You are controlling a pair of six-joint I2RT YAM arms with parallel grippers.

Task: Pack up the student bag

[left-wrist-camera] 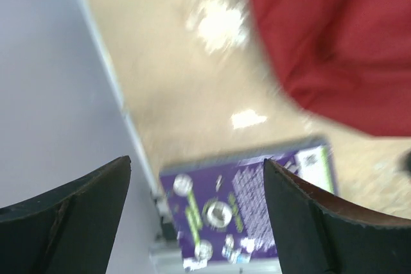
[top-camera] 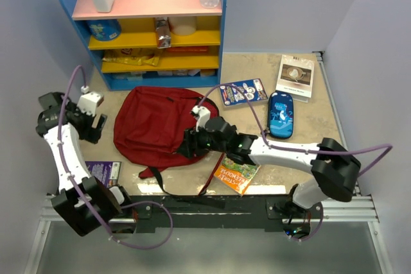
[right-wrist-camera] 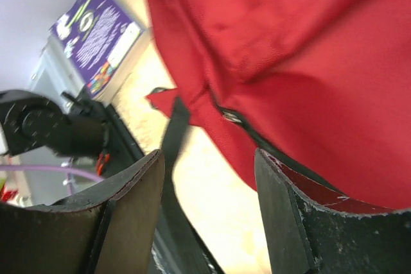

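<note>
The red bag lies flat in the middle of the table, its flap down so the inside does not show. Over the bag's lower right edge is my right gripper; in the right wrist view its fingers stand apart with a black strap of the bag seen between them. My left gripper is off the bag's left side, open and empty. Below it in the left wrist view lies a purple book. A blue pencil case, a blue book and an orange-green book lie to the right of the bag.
A blue shelf unit with yellow shelves stands behind the bag. A white booklet lies at the back right. Black straps trail toward the front edge. Walls close in on both sides.
</note>
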